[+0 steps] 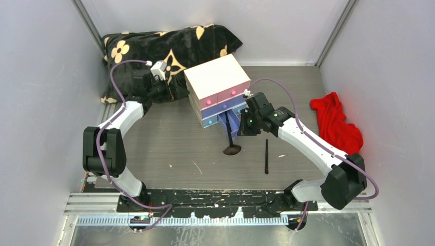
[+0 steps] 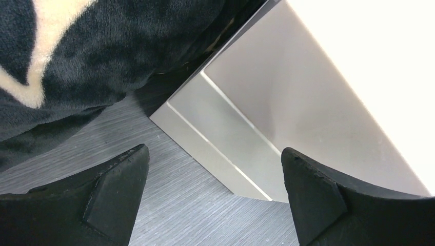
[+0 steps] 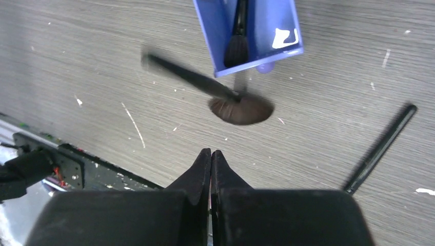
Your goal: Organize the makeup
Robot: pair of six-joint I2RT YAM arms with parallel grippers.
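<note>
The white cabinet (image 1: 216, 77) with pastel drawers has a blue drawer (image 3: 279, 48) pulled out, a black brush (image 3: 237, 48) inside. A fan brush (image 3: 241, 108), its handle blurred, is just outside the drawer in the right wrist view, overlapping it in the top view (image 1: 231, 149). My right gripper is shut beside the drawer, its tips apart from the fan brush in that view; I cannot tell what is between them. My left gripper is open at the cabinet's left side. A thin black stick (image 3: 379, 148) lies right of the drawer.
A dark patterned cushion (image 1: 143, 43) fills the back left. A red cloth (image 1: 336, 125) lies along the right wall. The floor left and front of the drawer is mostly clear.
</note>
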